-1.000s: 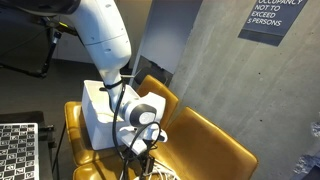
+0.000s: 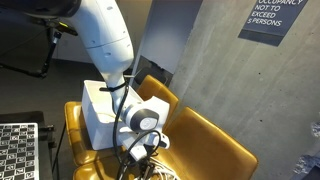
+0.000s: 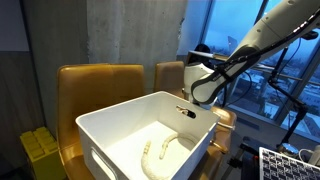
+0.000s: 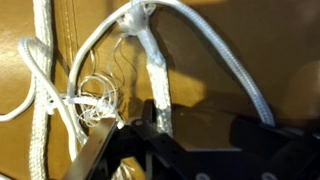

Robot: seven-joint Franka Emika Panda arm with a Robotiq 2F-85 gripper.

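White braided rope [image 4: 158, 85] lies in loops on the brown leather seat in the wrist view, with a frayed, stringy patch at the left. Over it, my gripper reaches in from the bottom edge, its dark fingers apart. A rope strand runs down beside the left finger [image 4: 148, 110]; the lower part of that strand is hidden by the gripper. In exterior view 1 the gripper [image 2: 145, 165] is low over the seat, next to pale rope [image 2: 166, 173]. A white bin [image 3: 100, 122] holds a curved length of white rope [image 3: 150, 160].
Brown seat backs [image 2: 210, 140] rise behind the gripper. The bin [image 2: 97, 112] stands on the seats beside the arm. A yellow block stack [image 3: 41, 155] is at the left in exterior view 2. A checkered board [image 2: 18, 150] lies at the near left.
The arm's wrist has shifted slightly to the right and down over the seat. The bin stands where it was.
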